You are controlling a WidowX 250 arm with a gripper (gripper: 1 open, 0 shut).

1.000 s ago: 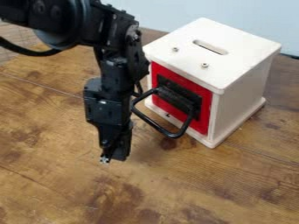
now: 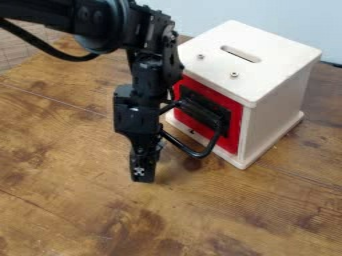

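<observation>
My black gripper (image 2: 143, 163) hangs low over the wooden table, just left of a cream wooden box (image 2: 278, 100) with a slot and two screws on top. The box's front has a red frame (image 2: 230, 136) around a black panel, with a black bent handle or bar sticking out toward the arm. The fingertips are small and dark, and whether they are apart or together is hard to tell.
The wooden table (image 2: 80, 200) is bare in the foreground and at the left. A pale wall stands behind the box, and a black cable loops at the upper left.
The arm and gripper have shifted right, toward the box, and the fingertips sit a little higher in the picture. The box looks unchanged.
</observation>
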